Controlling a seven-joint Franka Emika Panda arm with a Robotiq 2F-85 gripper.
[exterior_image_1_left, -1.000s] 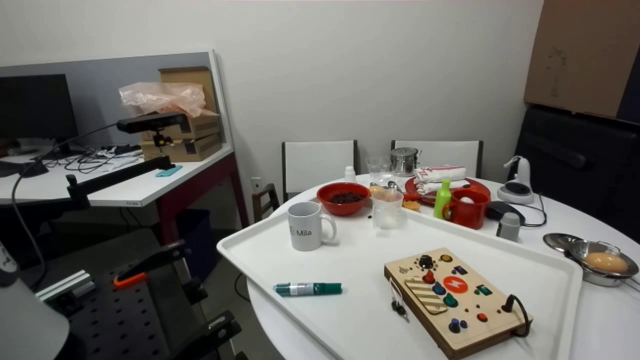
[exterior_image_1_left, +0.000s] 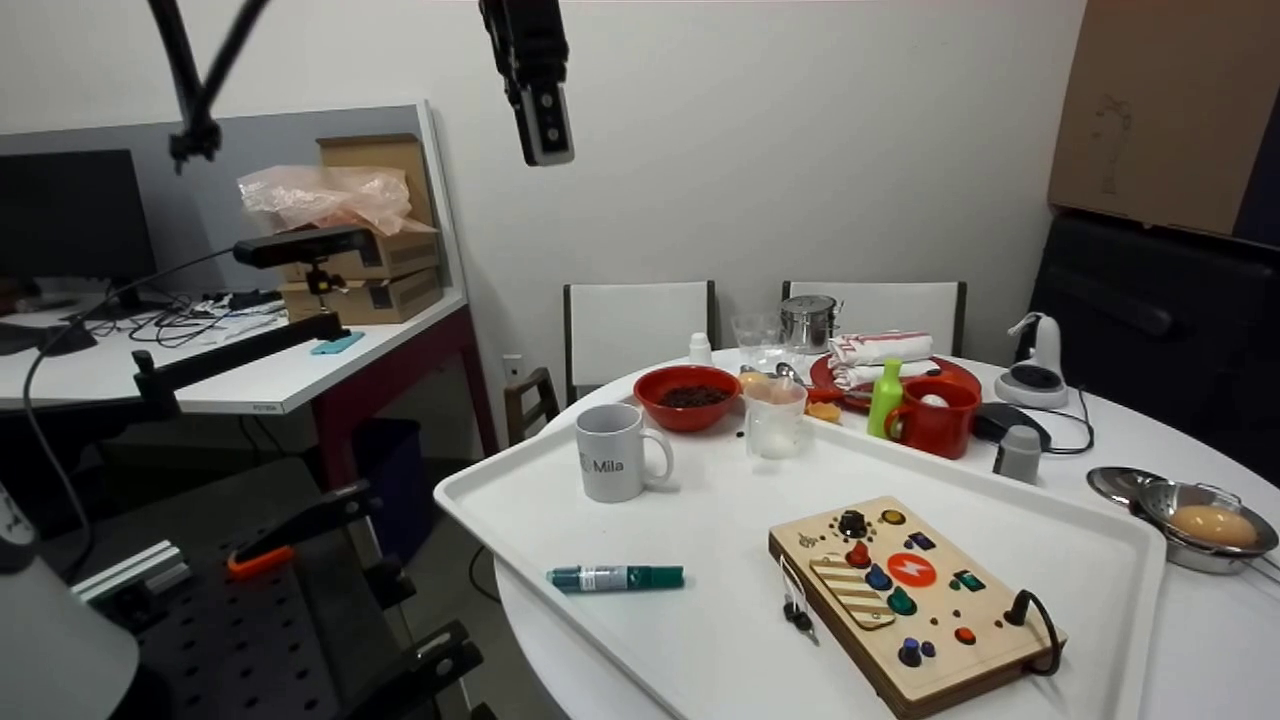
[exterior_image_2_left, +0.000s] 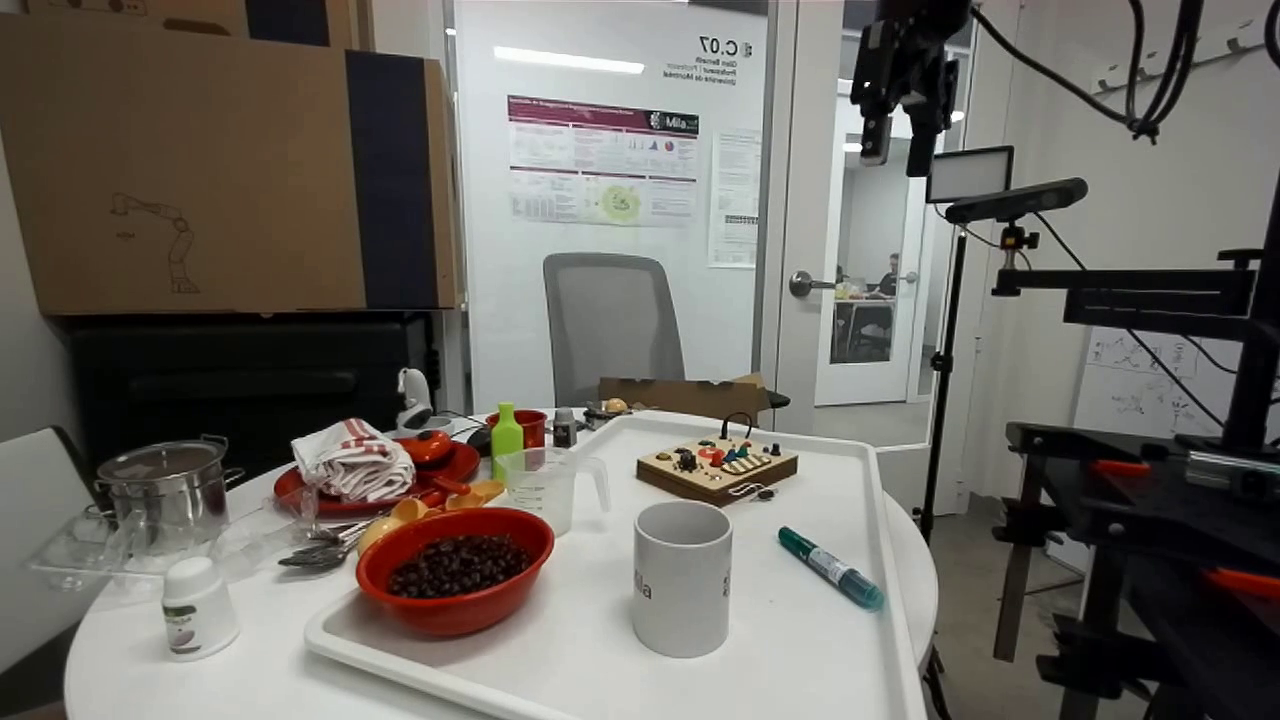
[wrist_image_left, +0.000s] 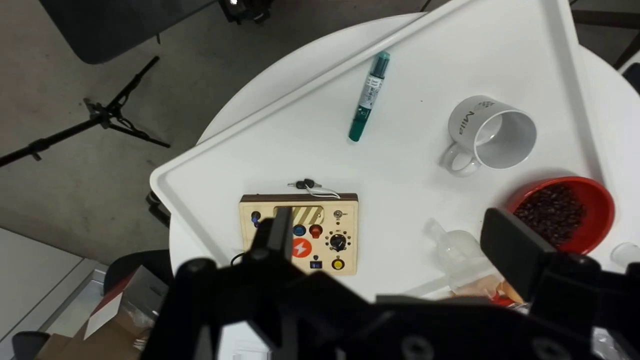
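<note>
My gripper (exterior_image_2_left: 902, 156) hangs open high above the table, with nothing between its fingers. On the white tray (exterior_image_1_left: 720, 654) lie a green marker (exterior_image_1_left: 615, 578) and a wooden panel (exterior_image_1_left: 918, 600) with knobs, switches and a small set of keys on a cord. A grey mug (exterior_image_1_left: 612, 454) marked "Mila" stands upright, its handle toward the clear measuring cup (exterior_image_2_left: 542, 486). A red bowl (exterior_image_2_left: 456, 570) of dark beans sits at the tray's edge. Seen from the wrist, parts of the panel and the measuring cup are hidden behind the gripper.
Beyond the tray stand a green bottle (exterior_image_1_left: 885, 398), a red mug (exterior_image_1_left: 936, 418), a red plate with a striped cloth (exterior_image_1_left: 882, 350) and a steel pot (exterior_image_2_left: 164, 492). A strainer (exterior_image_1_left: 1206, 528) holds an egg-like object. The tray's middle is bare.
My gripper has come into exterior view 1 at the top, where it was out of frame a second ago. Objects on the table have not moved.
</note>
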